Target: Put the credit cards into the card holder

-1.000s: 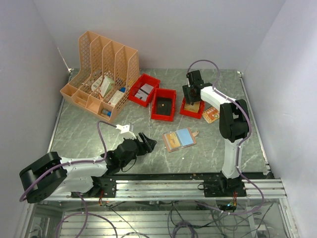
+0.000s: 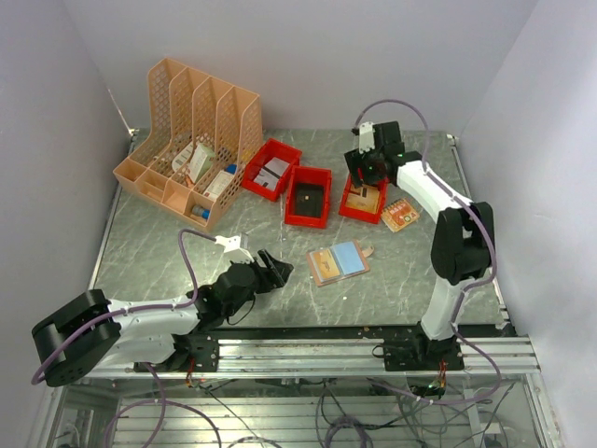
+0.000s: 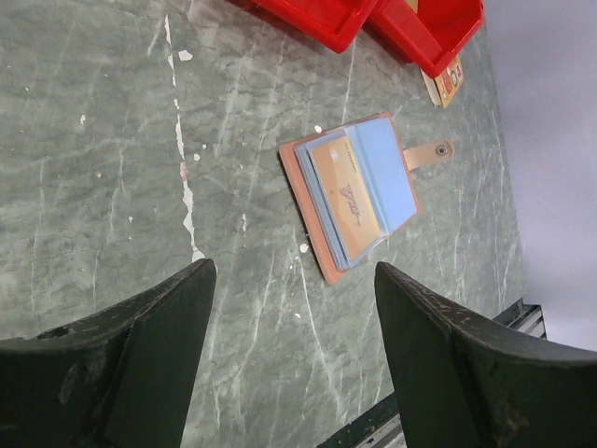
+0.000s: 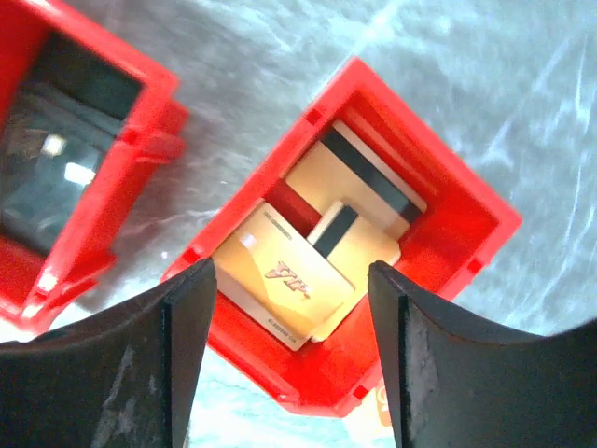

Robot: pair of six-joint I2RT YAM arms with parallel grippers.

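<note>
My right gripper (image 2: pixel 359 164) hangs over a red box (image 2: pixel 360 211) of tan cards. In the right wrist view its fingers are apart above that box (image 4: pixel 429 140), where several tan cards (image 4: pixel 284 271) lie, some with dark stripes, none between the fingertips. My left gripper (image 2: pixel 277 269) is open over bare table, left of the card holder (image 2: pixel 345 258), which holds a tan card (image 3: pixel 350 187) beside a blue part. In the left wrist view nothing is between its fingertips.
A middle red box (image 2: pixel 305 219) holds dark items; another (image 2: pixel 284 149) holds pale items. A peach divider rack (image 2: pixel 168 112) stands back left. Orange cards (image 2: pixel 399 215) lie right of the boxes. The front middle table is clear around the holder.
My right arm has risen and shifted slightly up the top view, uncovering more of the box's cards. The left arm has barely moved; the holder is unchanged.
</note>
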